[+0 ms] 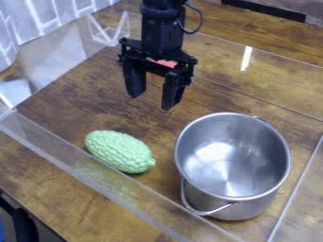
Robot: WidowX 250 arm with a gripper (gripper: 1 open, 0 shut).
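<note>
My black gripper [154, 77] hangs over the back middle of the wooden tray floor, its two fingers apart with nothing visible between them. A small red object [167, 63] lies behind it, partly hidden by the gripper. A pale green bumpy vegetable toy [119, 151] lies at the front left. A steel pot [231, 161] with a wire handle stands at the right front.
Clear plastic walls [76, 166] border the work area. The wooden floor between the gripper, the green toy and the pot is clear, as is the left side.
</note>
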